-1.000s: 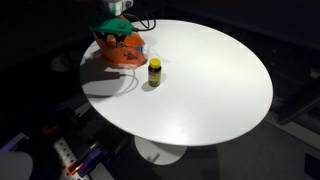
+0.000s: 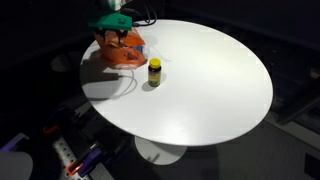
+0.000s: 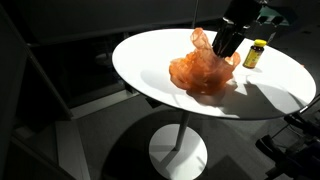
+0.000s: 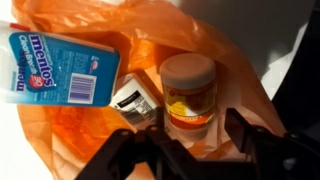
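An orange plastic bag point(image 3: 203, 72) lies open on the white table, its upper edge standing up around my gripper point(image 3: 221, 48). In the wrist view, the bag holds a small bottle with a white cap point(image 4: 188, 72), a little white-labelled container point(image 4: 133, 101) and a blue Mentos pack point(image 4: 62, 68). My gripper has its fingers apart, with the capped bottle standing in front of and partly between them. Whether the fingers touch it cannot be told. The bottle's lower end is hidden by the gripper.
Outside the bag, a dark bottle with a yellow cap point(image 2: 154, 72) stands upright on the table point(image 2: 215, 80). The rest of the round tabletop is clear. A dark gap lies past the table's edge.
Over the last second the green-covered gripper has shifted slightly above the bag, and the bag's upper folds have changed shape a little. The yellow-capped bottle has stayed in place.
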